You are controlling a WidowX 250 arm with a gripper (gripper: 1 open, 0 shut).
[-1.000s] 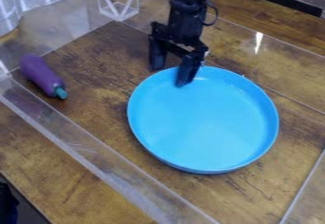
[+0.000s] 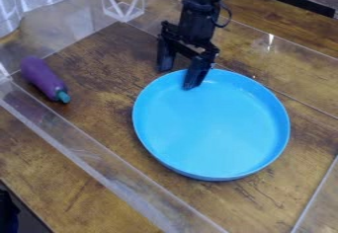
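My black gripper [image 2: 183,61] hangs at the top centre with its fingers open, low over the back rim of a large blue round plate [image 2: 211,128]; whether it touches the plate is hard to tell. A purple eggplant [image 2: 43,77] with a green end lies on the wooden surface at the left, well apart from the gripper and the plate.
The wooden surface [image 2: 106,128] is clear between eggplant and plate and at the lower right. Pale edges run along the left, lower left and right sides.
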